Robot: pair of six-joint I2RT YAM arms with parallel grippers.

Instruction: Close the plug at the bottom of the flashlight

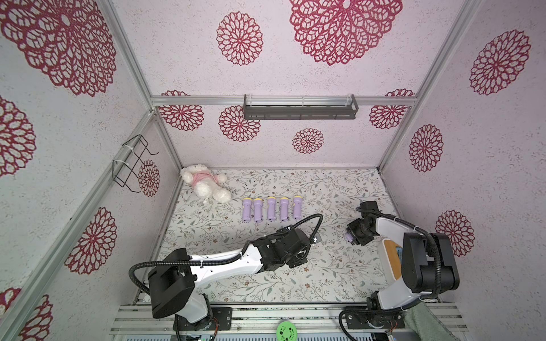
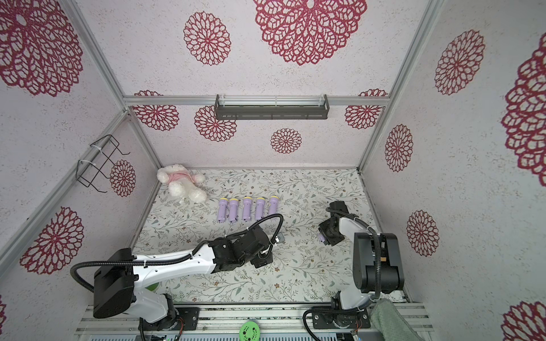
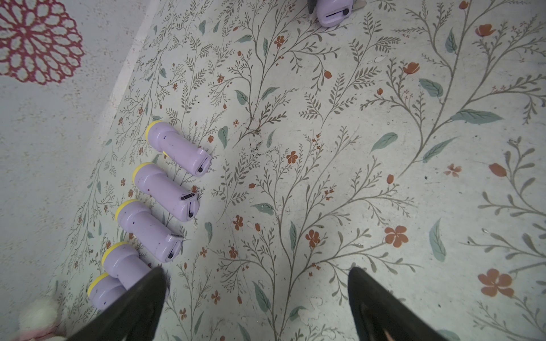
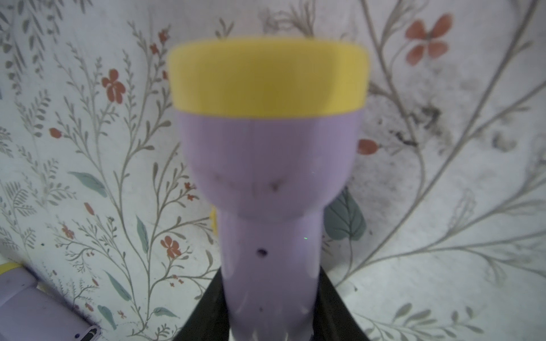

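Observation:
A lilac flashlight with a yellow head rim (image 4: 270, 164) fills the middle of the right wrist view, standing straight along the fingers. My right gripper is shut on its narrow body. The bottom end of this flashlight (image 3: 332, 12) peeks in at the top of the left wrist view, with a thin pale piece beside it; whether that is the plug I cannot tell. My left gripper stands open over bare cloth, nothing between its fingers. In the top left view the left gripper (image 1: 307, 250) is near the table's middle, well left of the right one.
Several more lilac flashlights (image 1: 272, 209) lie in a row behind the left gripper. A white plush toy (image 1: 206, 183) is at the back left. An orange-and-white box (image 1: 391, 258) stands beside the right arm. Between the two grippers the cloth is clear.

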